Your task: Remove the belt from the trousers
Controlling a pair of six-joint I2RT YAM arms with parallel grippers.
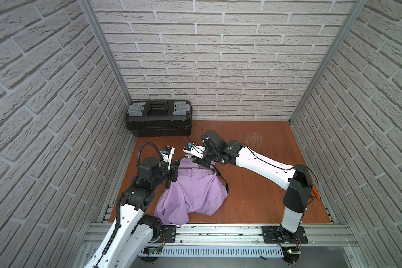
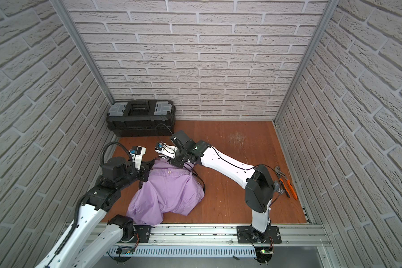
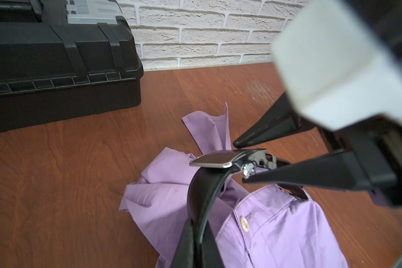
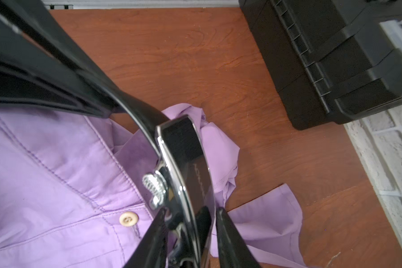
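Observation:
The lilac trousers (image 1: pixel 189 196) lie bunched on the table, their buttoned waistband (image 3: pixel 272 210) below the grippers. A black belt (image 3: pixel 201 196) with a silver buckle (image 4: pixel 183 178) rises from them. My left gripper is shut on the belt strap, which runs up from between its fingers to the buckle. My right gripper stands open at the buckle, one finger either side of it; in the left wrist view its tips are just beside the buckle. Part of the belt loops out at the trousers' right.
A black toolbox (image 1: pixel 158 118) stands at the back left against the brick wall. Orange-handled pliers (image 2: pixel 288 187) lie at the right edge. The wooden table (image 2: pixel 230 143) is bare at the back right.

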